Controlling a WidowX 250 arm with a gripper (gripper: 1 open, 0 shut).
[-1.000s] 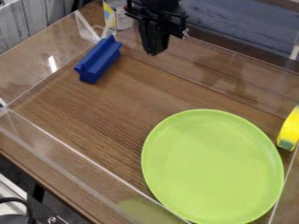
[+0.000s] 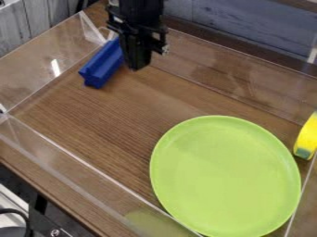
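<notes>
My dark gripper hangs at the top centre of the camera view, shut with nothing visible between its fingers. Just to its left, a blue block lies on the wooden surface, partly behind the gripper. A large light-green plate fills the lower right. A yellow object sits at the right edge, cut off by the frame.
A clear plastic wall runs along the left side and a blue-grey panel along the back. The middle of the wooden surface is open.
My gripper has moved left toward the blue block and now covers the light item seen behind it earlier. The block, plate and yellow object stay where they were.
</notes>
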